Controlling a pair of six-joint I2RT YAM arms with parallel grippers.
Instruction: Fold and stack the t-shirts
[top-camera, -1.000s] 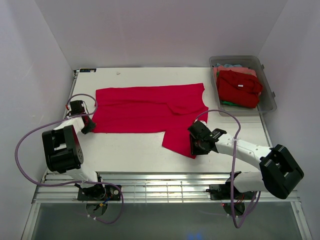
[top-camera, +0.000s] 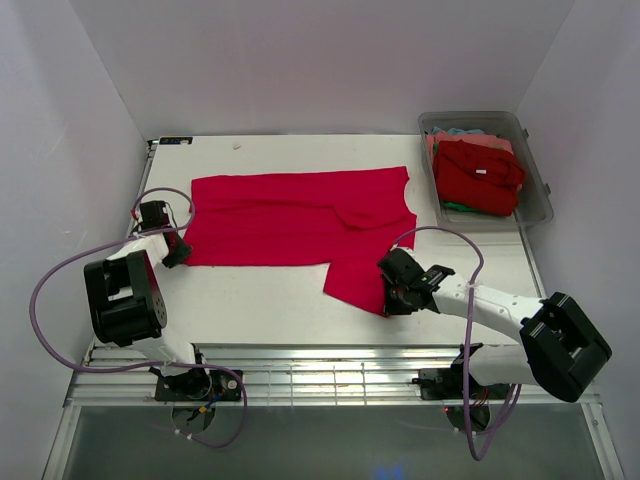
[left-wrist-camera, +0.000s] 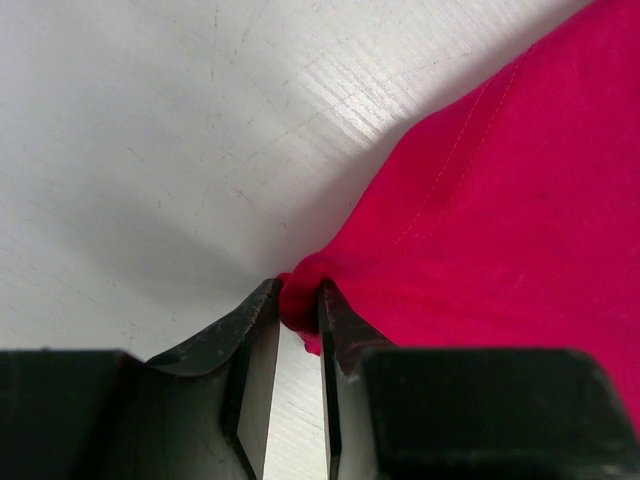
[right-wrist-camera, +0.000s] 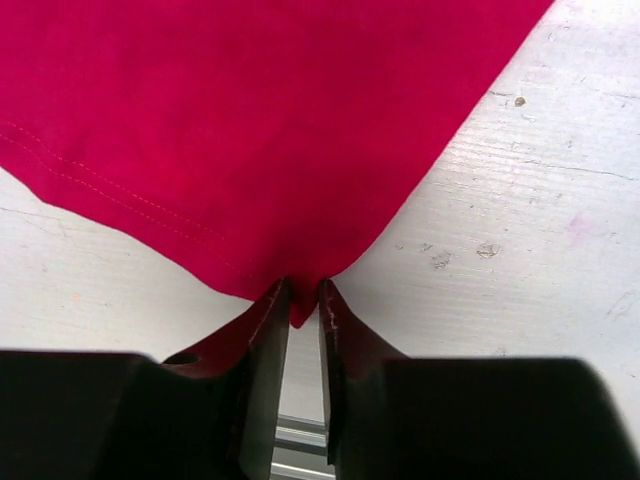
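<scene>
A red t-shirt (top-camera: 290, 215) lies spread across the white table, one sleeve angled down to the front right. My left gripper (top-camera: 178, 255) is at the shirt's lower left corner; in the left wrist view its fingertips (left-wrist-camera: 299, 298) close in on a bunched bit of red fabric. My right gripper (top-camera: 390, 305) is at the sleeve's front corner; in the right wrist view the cloth's tip (right-wrist-camera: 298, 306) sits pinched between its fingertips, which are slightly apart.
A grey plastic bin (top-camera: 532, 200) at the back right holds folded clothes, a dark red one (top-camera: 475, 185) on top. Bare table shows along the front and back, and walls border the sides.
My right gripper and arm have shifted very slightly at the sleeve corner. The left arm and the shirt look unchanged.
</scene>
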